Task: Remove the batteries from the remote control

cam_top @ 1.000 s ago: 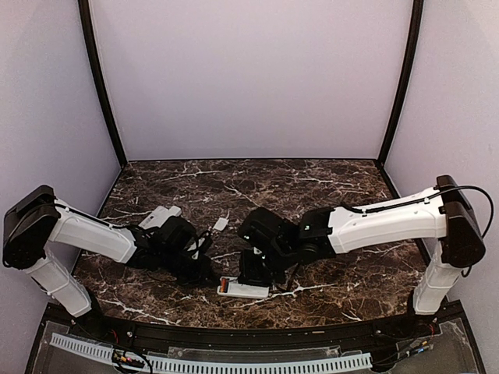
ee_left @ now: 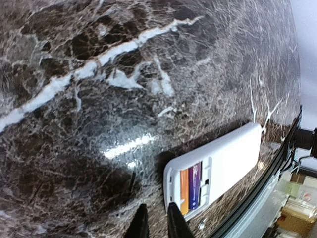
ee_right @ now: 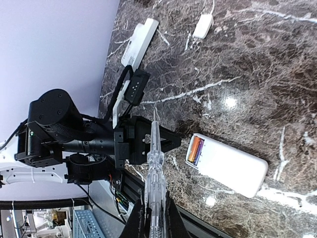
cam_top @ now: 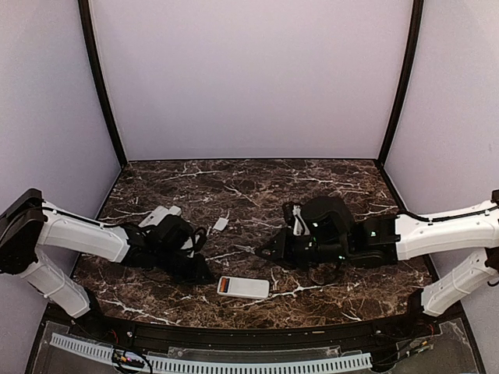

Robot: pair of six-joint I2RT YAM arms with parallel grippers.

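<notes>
The white remote (cam_top: 249, 289) lies on the marble near the front edge, its battery compartment uncovered at the left end, with orange and purple batteries (ee_left: 189, 188) inside. My left gripper is just left of that end, fingertips apart, nothing visible between them. My right gripper is shut on a clear, slender pointed tool (ee_right: 155, 173), held above and right of the remote in the top view.
A small white piece (cam_top: 221, 224) lies at middle left, with a larger white item (cam_top: 154, 216) behind the left arm. The back and centre of the table are open.
My right gripper has moved from over the remote up and to the right, uncovering it in the top view. The left arm has shifted slightly left.
</notes>
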